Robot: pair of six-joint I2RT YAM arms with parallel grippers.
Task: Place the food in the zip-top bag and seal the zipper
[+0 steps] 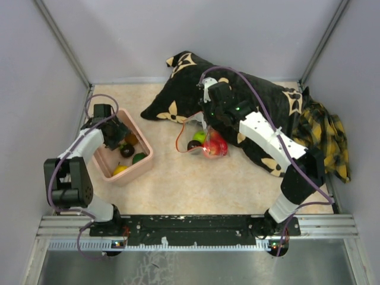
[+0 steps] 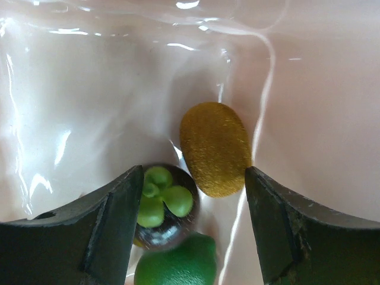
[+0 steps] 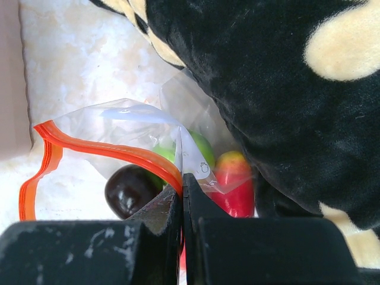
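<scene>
In a pink bin (image 1: 142,160), my open left gripper hangs just over a brown oval food (image 2: 215,148), a dark round piece with green top (image 2: 157,208) and a green piece (image 2: 175,264); a yellow piece (image 1: 119,170) lies nearer the front. The clear zip bag (image 3: 107,122) with orange zipper holds a dark round food (image 3: 130,190), a green one (image 1: 200,136) and red ones (image 3: 231,193). My right gripper is shut on the bag's edge at the zipper.
A dark cushion with pale flowers (image 1: 160,107) lies behind and right of the bag, and a yellow plaid cloth (image 1: 329,145) at the far right. The table's front middle (image 1: 184,190) is clear.
</scene>
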